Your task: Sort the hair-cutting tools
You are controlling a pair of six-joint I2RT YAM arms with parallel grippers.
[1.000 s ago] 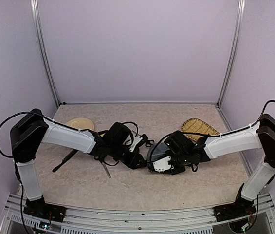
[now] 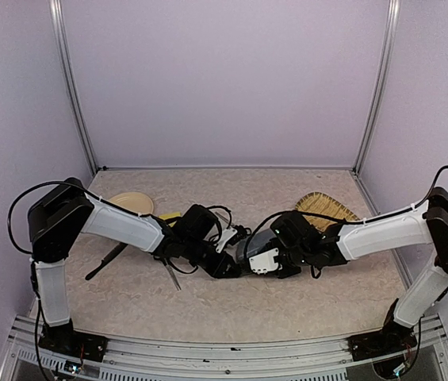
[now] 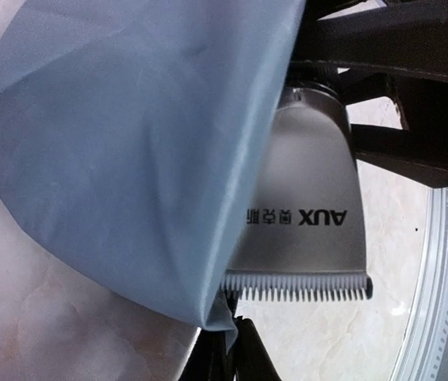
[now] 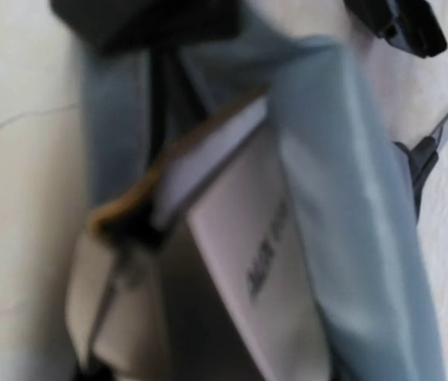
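Note:
In the left wrist view a grey-blue fabric bag [image 3: 128,159] fills the left half, its lower tip drawn to a point. My left gripper is shut on the tab at that tip. Just beside the bag is the silver AUX hair clipper [image 3: 307,175], toothed blade downward, with my right gripper shut on it. In the right wrist view the clipper [image 4: 255,270] looms close and blurred, overlapping the bag's opening. Scissors [image 4: 426,159] lie beyond the bag. From above, the arms mostly cover the bag [image 2: 261,240].
A round tan plate [image 2: 132,202] rests at the back left, a woven basket [image 2: 323,205] at the back right. A long black tool [image 2: 106,260] lies on the left, partly under the left arm. The table's front is clear.

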